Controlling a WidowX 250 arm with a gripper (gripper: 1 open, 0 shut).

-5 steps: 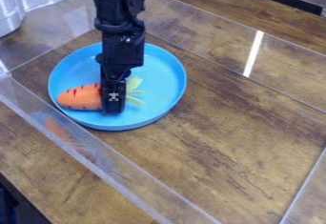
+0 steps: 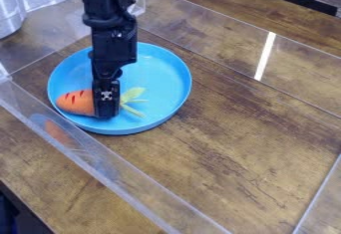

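A blue round plate lies on the wooden table in the left half of the view. An orange carrot with pale yellow-green leaves rests on it. My dark gripper reaches down from the top to the carrot, its tip over the carrot's right part near the leaves, partly hiding it. The fingers are hard to make out.
A clear transparent barrier runs diagonally in front of the plate at the lower left. A whitish clear object stands at the upper left. The wooden table is bare on the right.
The gripper and arm have shifted slightly left over the last second. The plate has also moved a little to the left.
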